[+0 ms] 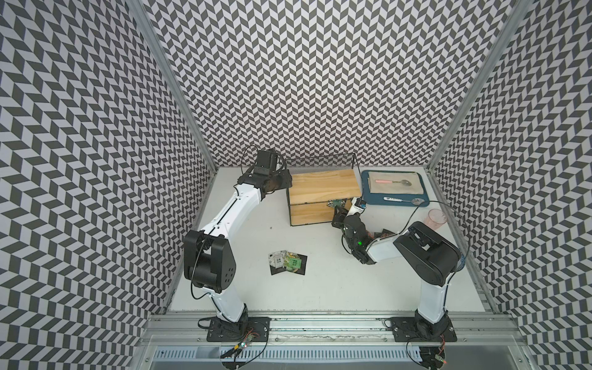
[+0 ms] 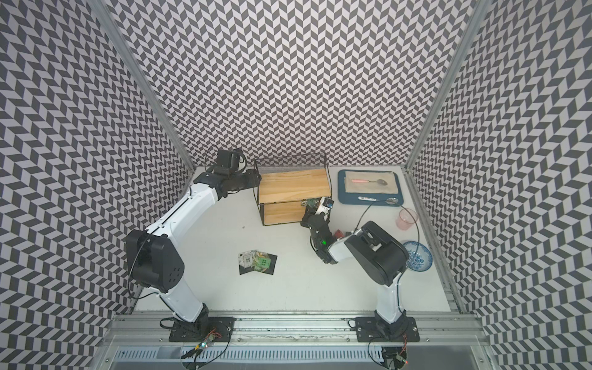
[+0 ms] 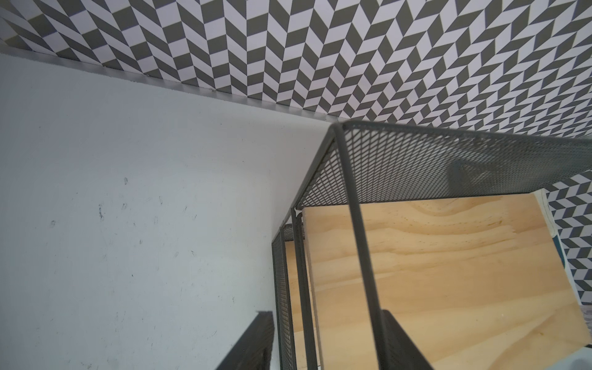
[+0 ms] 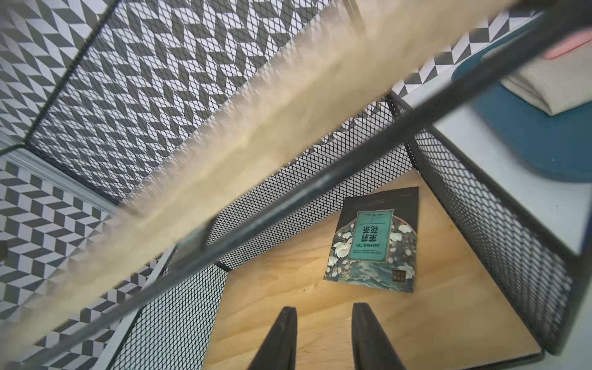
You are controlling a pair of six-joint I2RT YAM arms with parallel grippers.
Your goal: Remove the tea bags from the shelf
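A two-tier wooden shelf (image 1: 320, 183) with mesh sides stands at the back middle. On its lower board lies a jasmine tea bag (image 4: 371, 237), dark with a teal label. My right gripper is open at the lower tier's front, below the tea bag in the wrist view, nothing between its fingers. My left gripper is open at the shelf's upper left corner, its fingers either side of frame bars in the wrist view; whether it touches them I cannot tell. Several tea bags (image 2: 256, 261) lie piled on the table at the front middle.
A blue tray (image 2: 370, 196) with cloth and spoons is right of the shelf. A pink cup (image 2: 406, 219) and a blue patterned plate (image 2: 418, 256) sit at the right edge. The left of the table is clear apart from my arm.
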